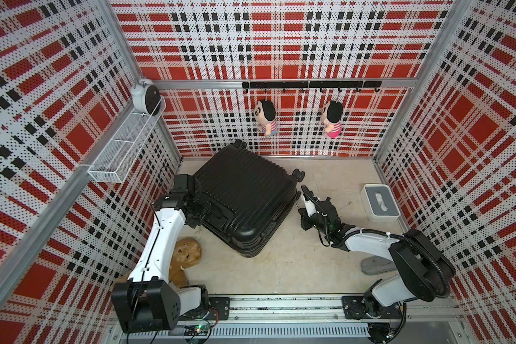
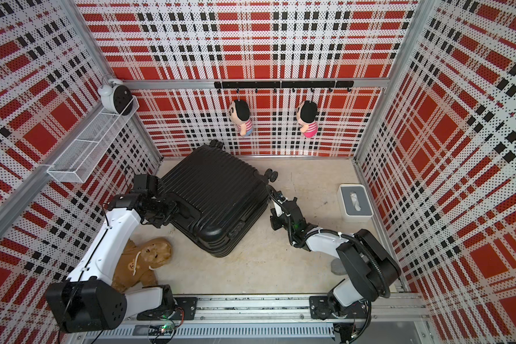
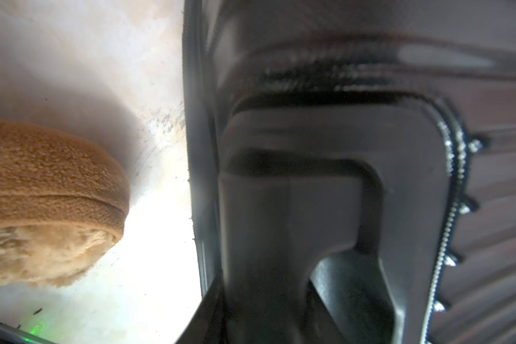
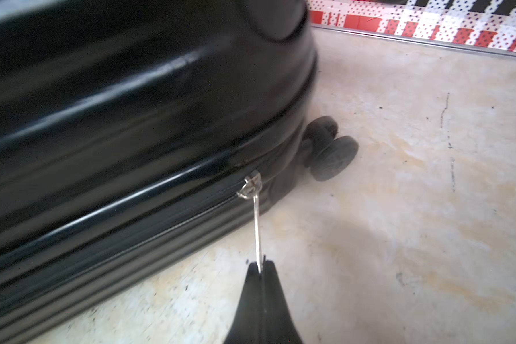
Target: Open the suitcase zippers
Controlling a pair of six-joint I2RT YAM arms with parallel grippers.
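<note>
The black ribbed suitcase point(image 1: 246, 189) lies flat, angled across the floor. On its right side, close to the wheeled corner, a metal zipper slider point(image 4: 250, 186) sits on the zipper track point(image 4: 172, 229). Its thin pull point(image 4: 256, 229) runs straight into the tips of my right gripper, shut on it. Over the suitcase's left end is my left gripper; its blurred fingers point(image 3: 209, 315) stand apart, one on each side of the black handle point(image 3: 258, 275). Whether they press on the handle does not show.
A brown plush toy point(image 2: 140, 263) lies at the front left, close to the suitcase. At the right stands a tissue box point(image 1: 380, 201), with a grey object point(image 1: 378, 265) partly under the right arm. Floor behind the right gripper is clear.
</note>
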